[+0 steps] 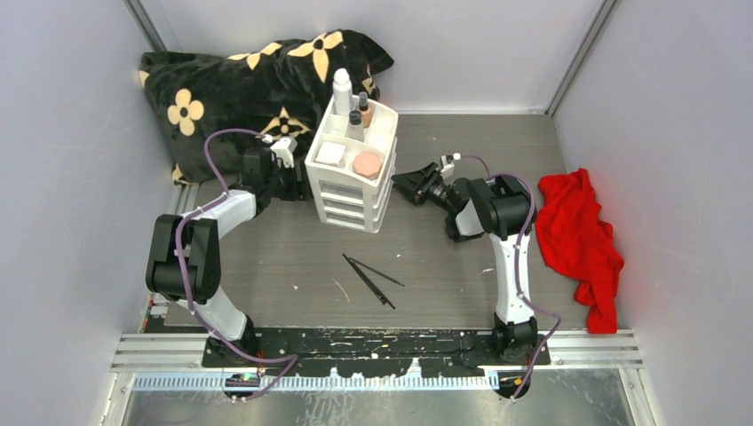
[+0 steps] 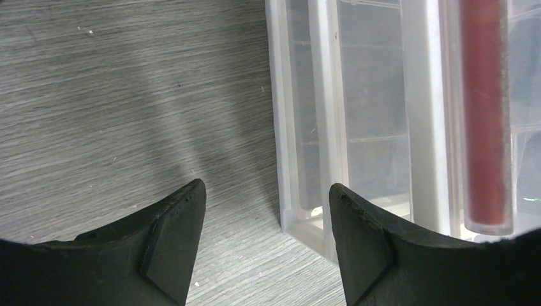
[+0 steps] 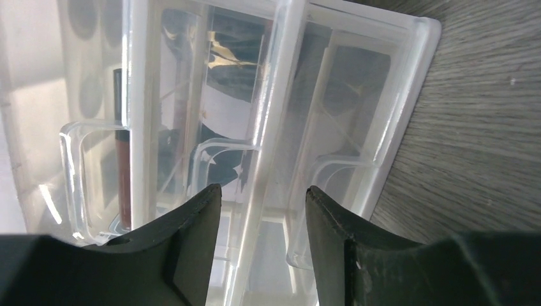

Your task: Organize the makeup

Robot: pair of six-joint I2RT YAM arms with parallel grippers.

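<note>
A white cabinet point(image 1: 355, 155) with clear drawers stands upright near the middle of the table. On its top rest a white bottle point(image 1: 342, 93), a foundation bottle point(image 1: 365, 108), another dark-capped bottle point(image 1: 355, 129), a white box point(image 1: 331, 153) and a round pink compact point(image 1: 368, 164). At the cabinet's left side is my left gripper, open; its right finger overlaps the cabinet's edge in that wrist view. My right gripper, its fingers partly apart, faces the drawers' clear handles point(image 3: 220, 145) from the right. Whether its fingers touch them cannot be told. Two dark pencils point(image 1: 368, 282) lie in front.
A dark patterned cushion point(image 1: 240, 98) leans at the back left, close to the left arm and cabinet. Red cloth point(image 1: 582, 244) lies at the far right. Bare table surrounds the pencils and extends behind the right arm.
</note>
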